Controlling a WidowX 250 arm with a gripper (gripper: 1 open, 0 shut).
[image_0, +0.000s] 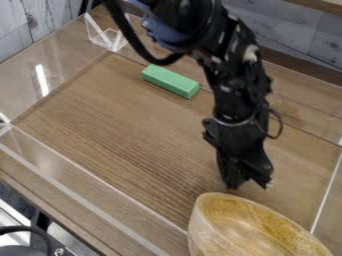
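Note:
The black robot arm reaches down from the top of the view to the right-centre, where my gripper (234, 170) hangs low over the wooden table (107, 140), just behind a yellow container (254, 230) at the bottom right. Whether its fingers are open or shut is unclear. A green block (170, 82) lies to the upper left of the gripper, apart from it.
A clear plastic item (110, 30) is at the back left. A wall borders the back right. The table's left and middle are otherwise clear, and a black cable lies at the lower left corner.

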